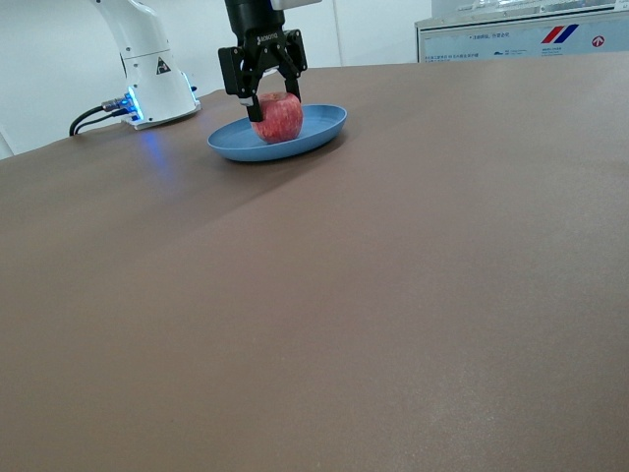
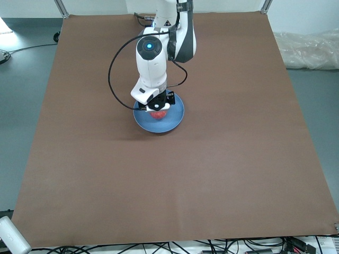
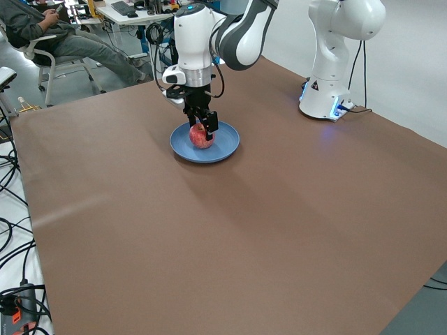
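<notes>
A red apple (image 1: 277,122) rests in a shallow blue plate (image 1: 232,147), seen also as the apple (image 3: 200,138) on the plate (image 3: 225,145) in the right view. The black gripper (image 1: 275,98) hangs over the plate with its fingers down on either side of the apple, very close to or touching it. Whether they grip it is unclear. In the left view the arm hides most of the apple (image 2: 158,115) on the plate (image 2: 169,123).
The arm's white base (image 3: 323,98) stands at the table's far side with cables. The brown table (image 2: 175,180) is otherwise bare. Cables and equipment lie beyond its edges.
</notes>
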